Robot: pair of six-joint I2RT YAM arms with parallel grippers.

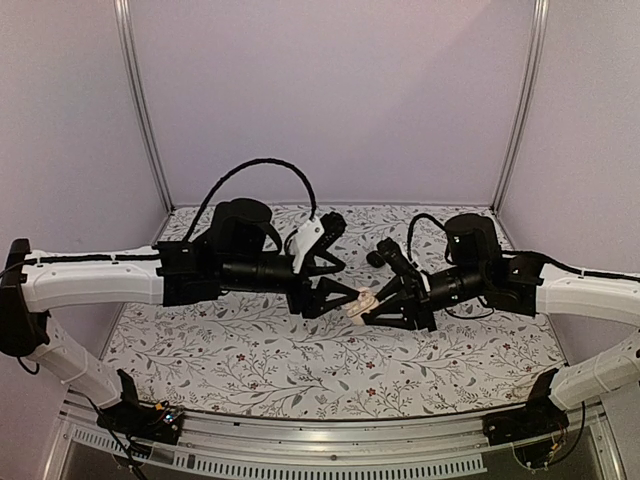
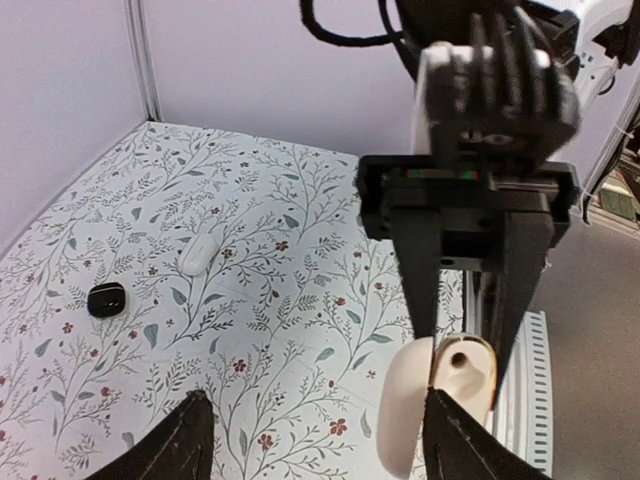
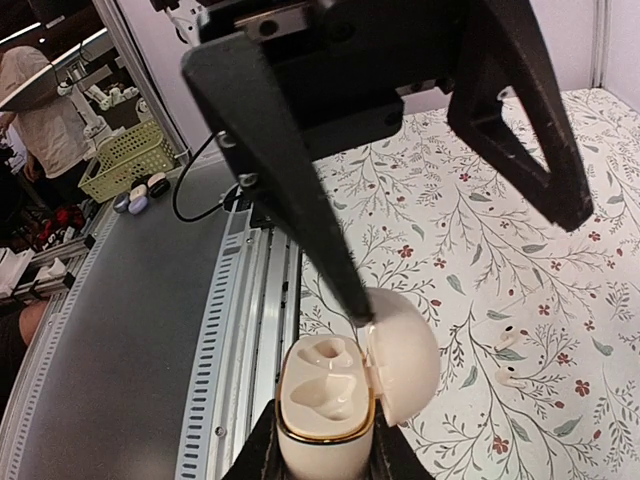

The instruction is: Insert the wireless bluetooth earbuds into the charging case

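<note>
My right gripper (image 1: 395, 305) is shut on the white charging case (image 3: 325, 410), held upright in midair, with recesses visible in its top and the lid (image 3: 400, 355) raised on its hinge. My left gripper (image 1: 325, 280) hangs just left of and over the case, fingers apart. In the left wrist view one finger (image 2: 470, 455) is beside the lid (image 2: 405, 405), possibly touching it; the lid shows between the fingers. A small white piece, likely an earbud (image 2: 200, 253), lies on the floral surface.
A small black object (image 2: 106, 298) lies on the surface near the white piece. Side walls and a back panel bound the workspace. The surface's front area (image 1: 260, 370) is clear.
</note>
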